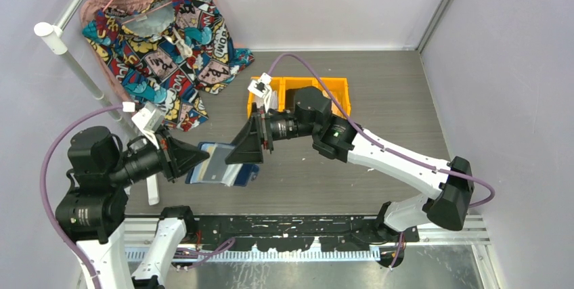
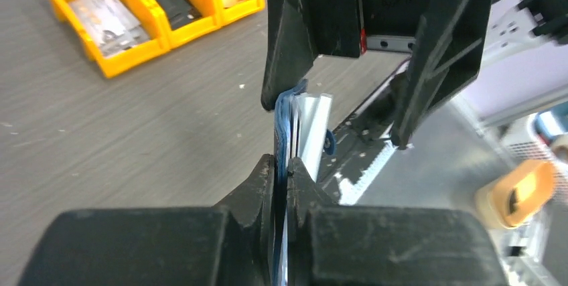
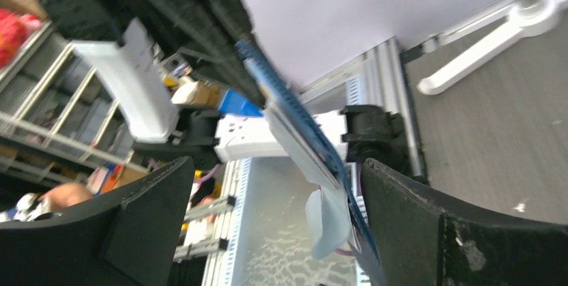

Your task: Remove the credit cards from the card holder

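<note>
A blue card holder (image 1: 244,172) with clear and white sleeves hangs between my grippers above the floor. My left gripper (image 1: 202,156) is shut on its left edge; in the left wrist view the holder (image 2: 281,128) rises edge-on from the fingertips. My right gripper (image 1: 245,145) stands open at the holder's far side, its fingers (image 2: 422,85) around the upper end. In the right wrist view the holder (image 3: 295,112) runs between the open fingers, with a pale sleeve hanging down. Whether cards are in the sleeves I cannot tell.
An orange compartment bin (image 1: 311,82) with items stands behind the right arm. Colourful clothes (image 1: 169,52) hang on a white rack (image 1: 91,72) at the back left. The grey floor is clear to the right and in front of the bin.
</note>
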